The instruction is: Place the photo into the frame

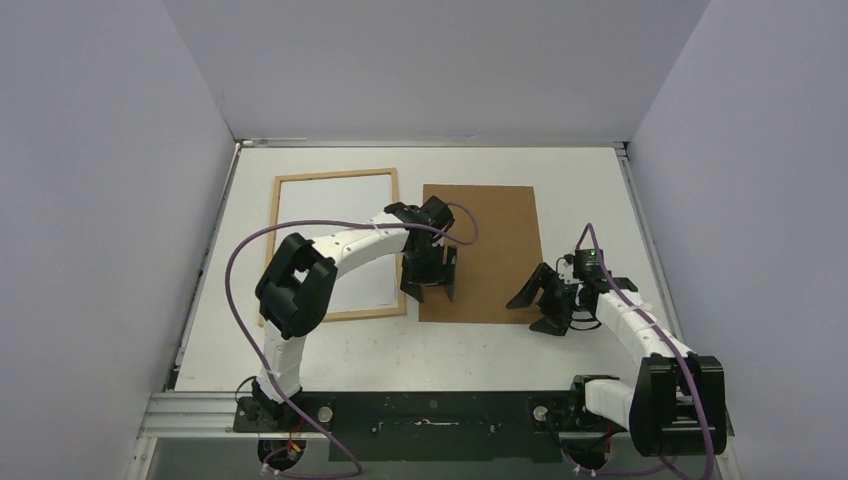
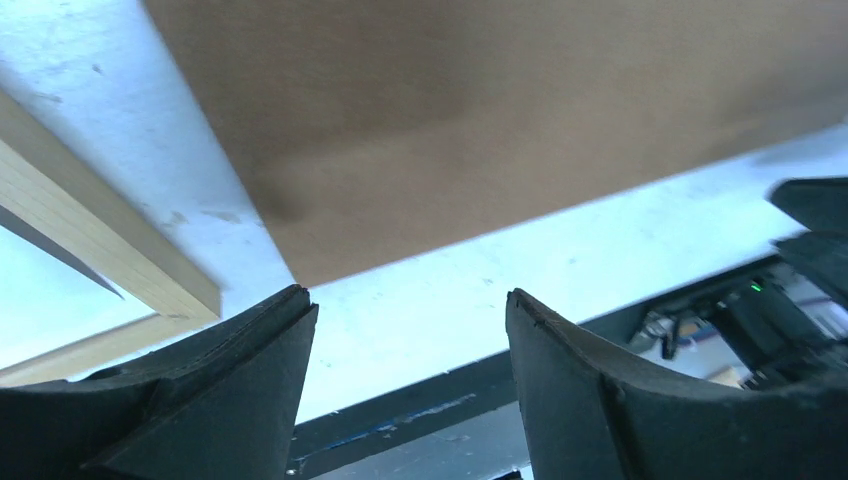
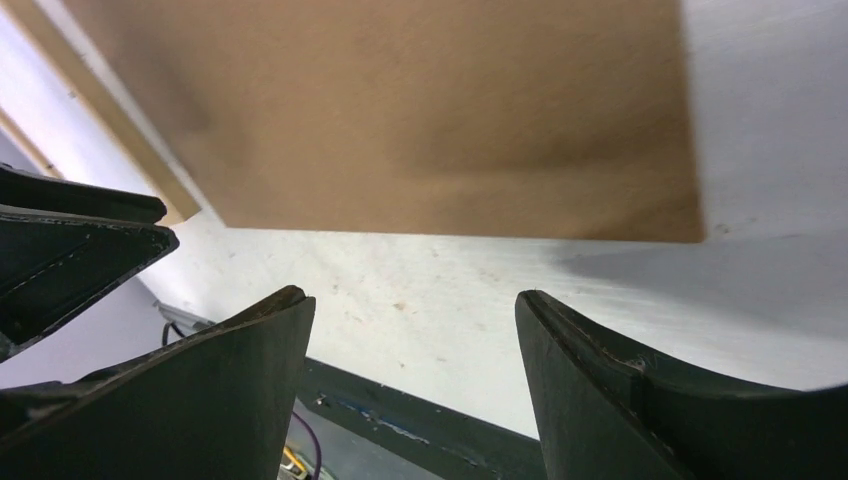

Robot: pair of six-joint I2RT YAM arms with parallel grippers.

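The wooden frame (image 1: 335,174) lies flat at the left of the table with a white sheet (image 1: 330,195) inside it. Beside it on the right lies a brown board (image 1: 485,220). My left gripper (image 1: 430,285) is over the board's left near part; in its wrist view the fingers (image 2: 210,390) stand apart above the board's corner, with nothing between them. My right gripper (image 1: 527,312) is at the board's near right corner, its fingers (image 3: 660,410) apart, with bare table and the board's edge showing between them.
The white table (image 1: 460,360) is clear in front of the board and at the far right. Grey walls bound the workspace at the back and sides. Purple cables loop over both arms.
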